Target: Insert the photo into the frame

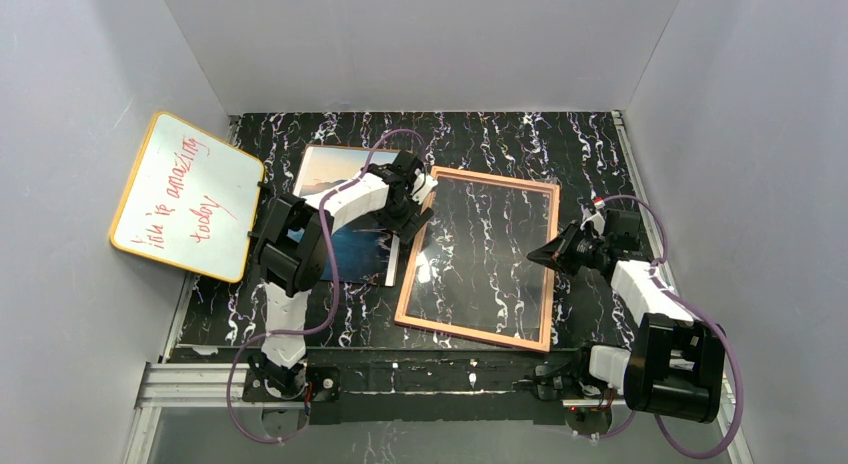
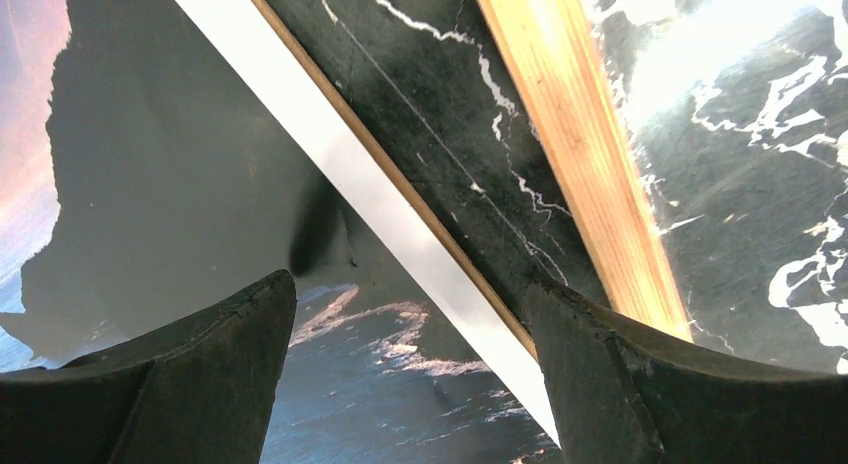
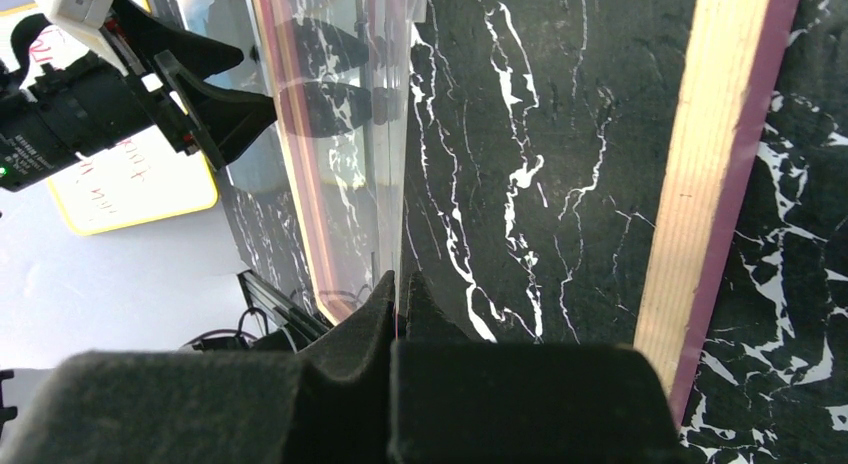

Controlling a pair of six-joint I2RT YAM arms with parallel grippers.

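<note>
The photo, a pink sky over dark blue water with a white border, lies flat left of the frame. The wooden frame lies slightly turned on the dark table, marble visible within it. Over the narrow gap between photo and frame hovers my left gripper; in the left wrist view its fingers are apart, with nothing held between them. Above the frame's right side, my right gripper is shut on the edge of a clear sheet, which stretches away toward the left arm. From above, the sheet's outline is hard to make out.
A whiteboard with red writing leans at the far left. Grey walls close in the sides and back. Bare marble table shows behind the frame and to its right.
</note>
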